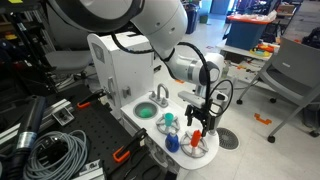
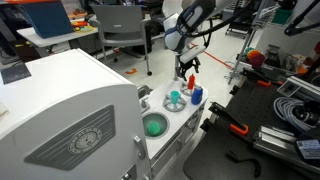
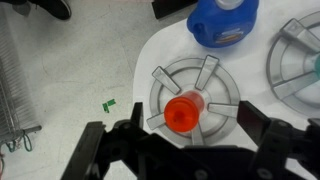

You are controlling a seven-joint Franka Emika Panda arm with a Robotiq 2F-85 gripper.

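A red bottle-like object stands upright on one of the burner grates of the white toy kitchen counter. Seen from above in the wrist view, the red object lies between the two fingers of my gripper, near the fingertips. The fingers are spread wide, with a gap on either side of it. In exterior view 1 my gripper hangs above the red object. A blue bottle stands beside that grate, and a teal cup sits on the other burner.
A round green sink with a faucet lies farther along the counter, by the white cabinet. Loose cables lie on the dark table. Floor beyond the counter's rounded end is mostly clear.
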